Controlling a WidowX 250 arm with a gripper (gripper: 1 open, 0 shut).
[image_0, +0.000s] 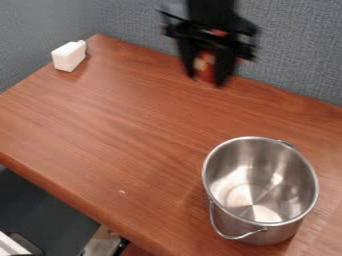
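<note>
My gripper (206, 62) is a dark, motion-blurred shape high at the back of the table, with a blurred orange-red object between its fingers. A steel bucket (238, 185) with a wire handle stands at the front right of the wooden table.
A white block (70, 56) sits at the back left near the table's edge. The middle and left of the table (120, 130) are otherwise bare. A grey wall runs behind, and the table drops away at the lower left.
</note>
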